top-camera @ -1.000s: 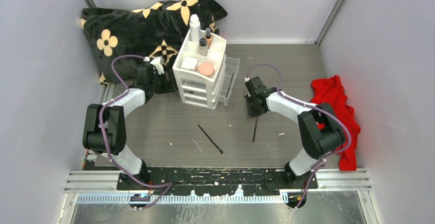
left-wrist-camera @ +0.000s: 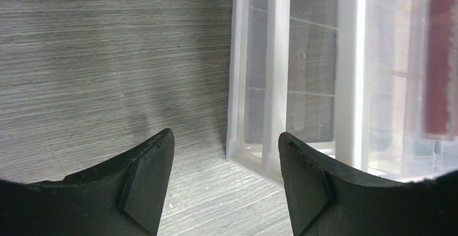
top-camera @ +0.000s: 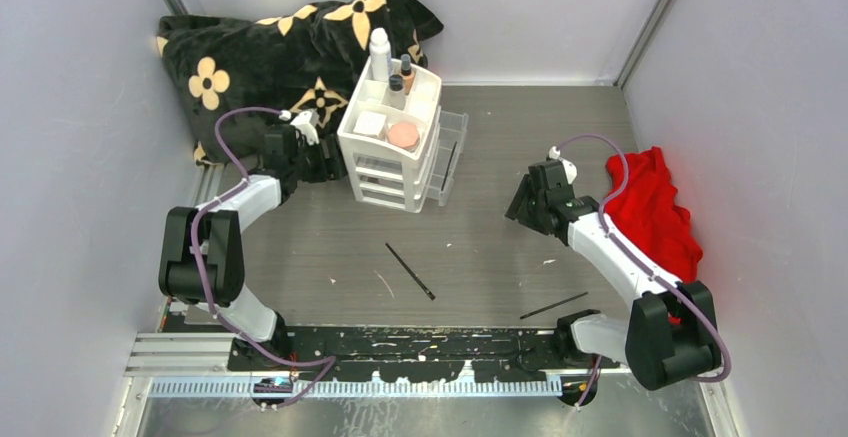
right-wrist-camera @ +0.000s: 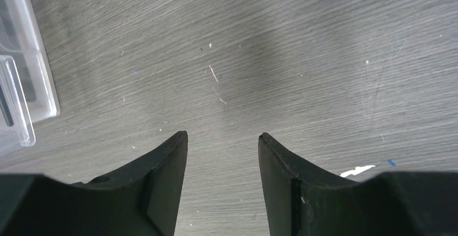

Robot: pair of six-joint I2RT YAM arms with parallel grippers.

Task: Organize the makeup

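A white makeup organizer (top-camera: 395, 162) stands at centre back, with clear drawers (top-camera: 446, 179) pulled out on its right side; a dark stick (right-wrist-camera: 5, 107) lies in one. One black pencil (top-camera: 410, 272) rests on the table before the organizer, and another pencil (top-camera: 553, 305) lies near the front edge, right of centre. My left gripper is open at the organizer's left side, its right finger (left-wrist-camera: 308, 163) overlapping the lower frame in view; touching cannot be told. Over bare table, right of the drawers, my right gripper stands open and empty.
Bottles (top-camera: 380, 55), a white box (top-camera: 369, 124) and a pink round item (top-camera: 403, 136) sit atop the organizer. A dark patterned cushion (top-camera: 270, 47) fills the back left; red cloth (top-camera: 655, 212) lies at right. Between the two pencils the table is clear.
The right gripper has drawn back to the right. The right-hand pencil, earlier just below that gripper, has turned and shifted right and toward the front edge. The left arm has barely moved.
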